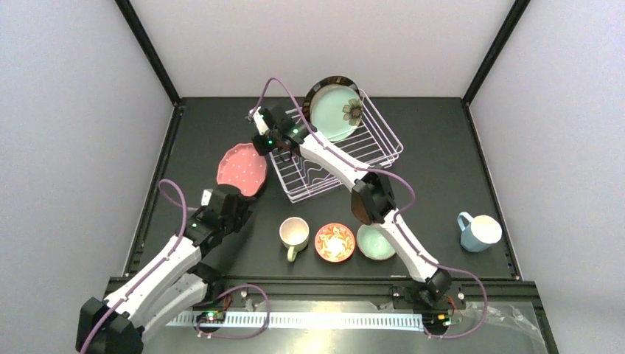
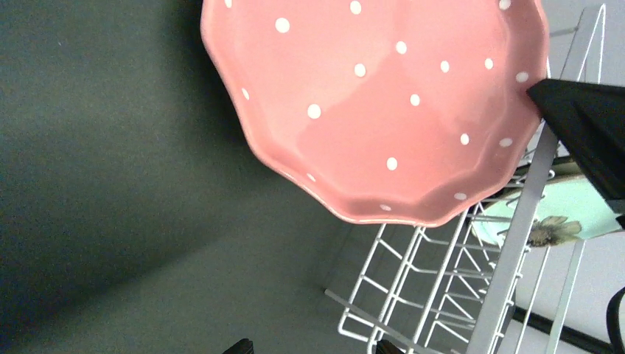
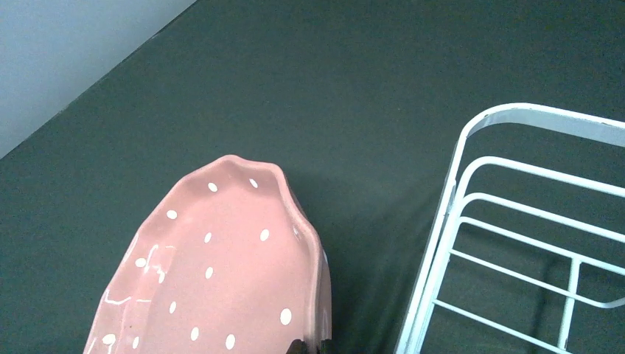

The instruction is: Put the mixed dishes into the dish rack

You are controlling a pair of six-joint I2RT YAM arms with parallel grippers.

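Note:
The pink plate with white dots [image 1: 242,169] is held tilted just left of the rack, its rim in my right gripper [image 1: 261,150]. In the right wrist view the rim of the pink plate [image 3: 221,258] passes between the shut fingertips at the bottom edge. My left gripper stands open below the plate, nothing between its fingertips and a gap from the plate. The white wire dish rack [image 1: 302,195] carries a mint plate with a flower [image 1: 329,110] and a dark-rimmed plate [image 1: 335,80] behind it, both leaning at its far end.
In front of the rack stand a cream mug [image 1: 294,231], an orange patterned bowl [image 1: 334,243] and a green bowl [image 1: 376,243], partly beneath my right arm. A blue mug [image 1: 480,232] stands upright at the far right. Bare table separates it from the rack.

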